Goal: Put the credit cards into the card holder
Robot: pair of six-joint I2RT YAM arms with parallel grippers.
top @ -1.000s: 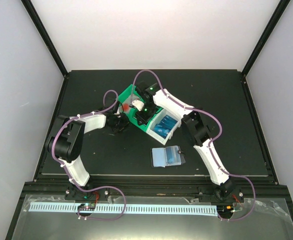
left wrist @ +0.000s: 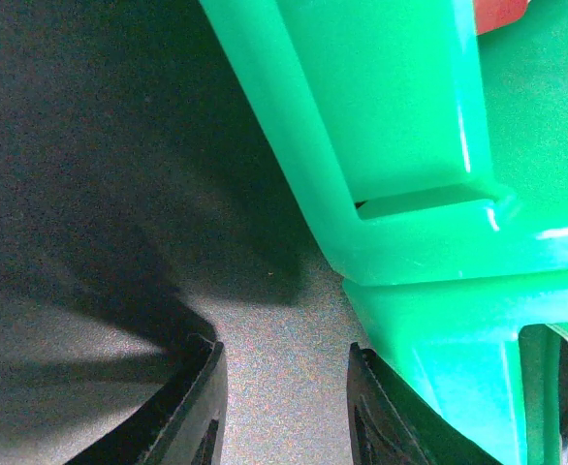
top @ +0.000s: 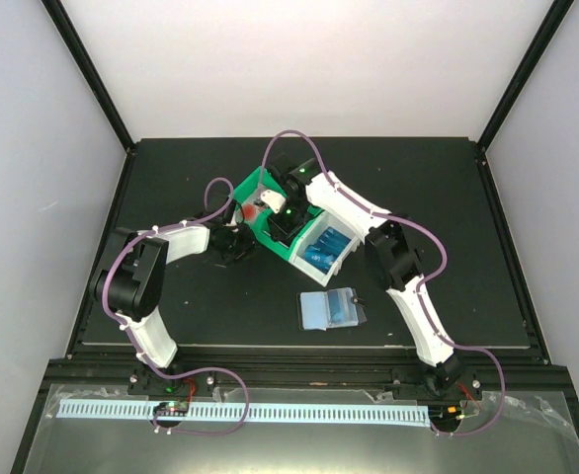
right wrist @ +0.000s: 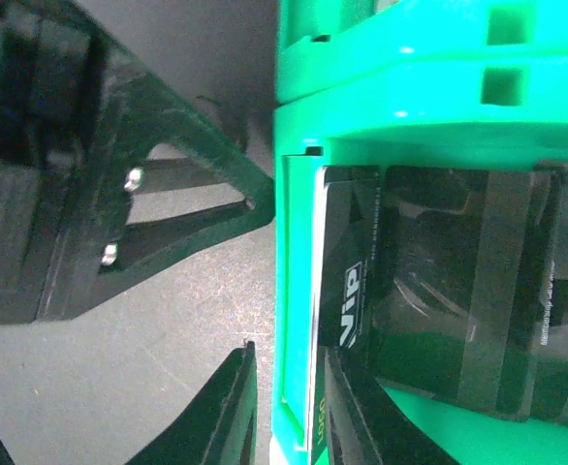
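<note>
A green bin (top: 252,183) in the middle of the table holds dark cards (right wrist: 449,291); one (right wrist: 347,271) stands on edge along its left wall, marked "VIP". My right gripper is open over that wall, one fingertip at the upright card, nothing clearly held. My left gripper is open beside the bin's outer wall, nothing between its fingers. The card holder (top: 314,311) lies opened out at the front right, with pale blue sleeves.
A white bin (top: 351,247) with blue items adjoins the green one on the right. The table is clear at the far left, far right and front left.
The right arm and its cable have shifted very slightly in the top view. The left arm looks still.
</note>
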